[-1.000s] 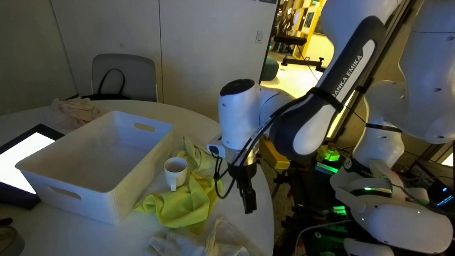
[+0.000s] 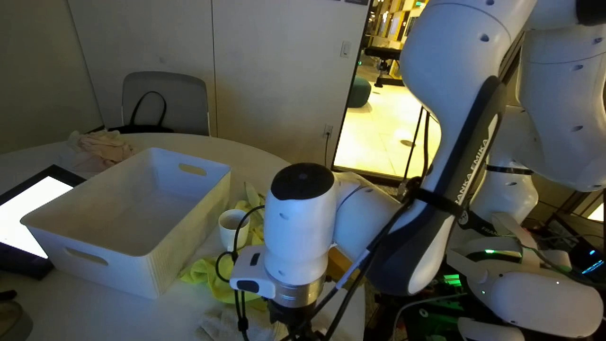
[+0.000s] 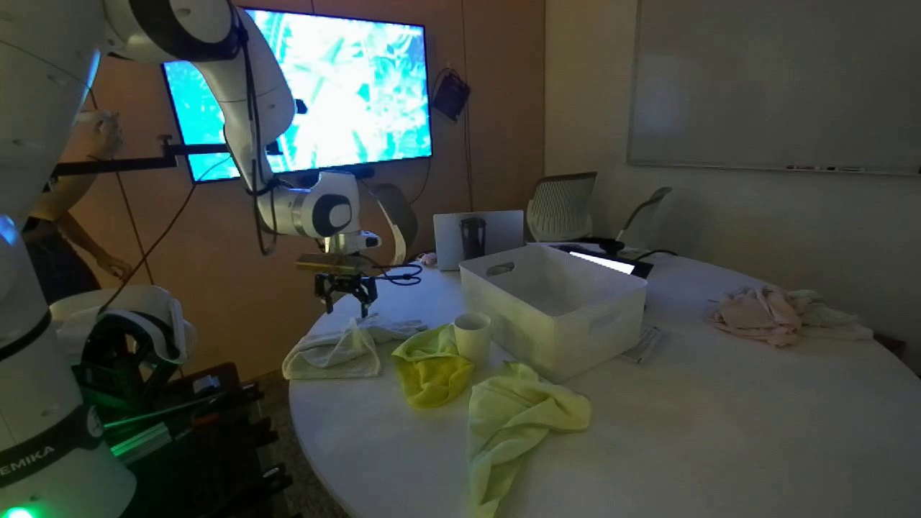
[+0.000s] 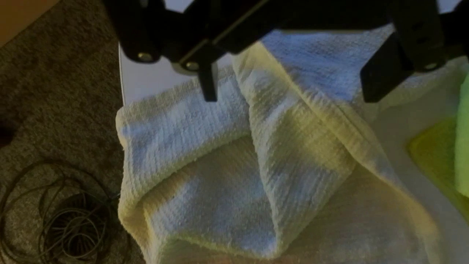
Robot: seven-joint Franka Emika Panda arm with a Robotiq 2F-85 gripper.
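My gripper (image 3: 347,309) stands open just above a white cloth (image 3: 338,352) at the table's edge. In the wrist view the two fingers (image 4: 208,81) are far apart over the cloth (image 4: 303,145), which lies in loose folds with nothing held between them. A yellow cloth (image 3: 432,370) sits crumpled beside it, against a white cup (image 3: 472,337). Closer to the second exterior camera lies a pale yellow-green cloth (image 3: 522,414). The white bin (image 2: 190,224) looks empty. In the first exterior view the arm hides most of the white cloth and the fingertips.
Pink and white cloths (image 3: 760,316) lie heaped on the far side of the bin. A tablet with a lit screen (image 2: 25,213) rests beside the bin. Coiled cables (image 4: 74,224) lie on the floor past the table edge. The table's near right area is clear in the second exterior view.
In the first exterior view the arm has swung down toward the camera, from beside the yellow cloth to above the white cloth. The cloths, cup and bin look unmoved.
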